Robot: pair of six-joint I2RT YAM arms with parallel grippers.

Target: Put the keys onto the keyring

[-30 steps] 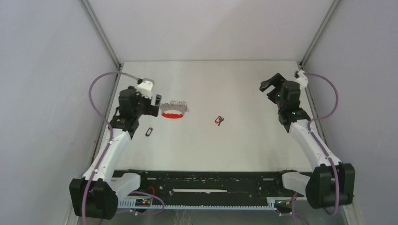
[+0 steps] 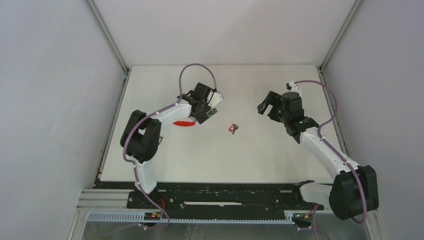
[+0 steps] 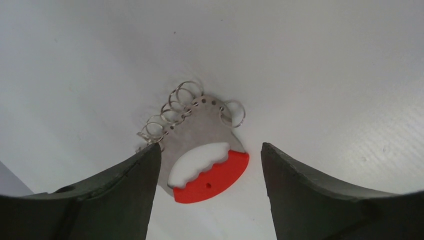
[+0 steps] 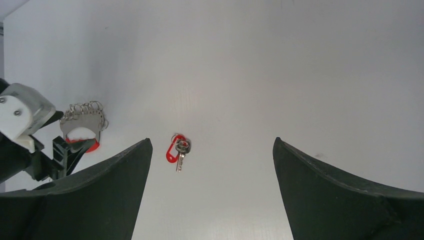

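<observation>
A grey metal plate [image 3: 197,127] with a red and white grip [image 3: 212,180] lies flat, several thin wire rings hooked along its edge, as the left wrist view shows. One ring [image 3: 233,114] hangs off its right corner. Above it is my left gripper, its fingers apart and nothing between them; in the top view it hides most of the plate. Near the table's middle lie a red key tag [image 4: 172,156] and silver keys [image 4: 182,150]. My right gripper stands open and empty, well to the right of the keys in the top view.
A small dark object [image 2: 160,140] lies on the white table [image 2: 210,155] beside the left arm, partly hidden. Walls bound the left, right and back. The table's front and right-centre are clear.
My left gripper has swung right, from beside the ringed plate to over it. The right gripper has moved left toward the middle. The keys and tag stay put.
</observation>
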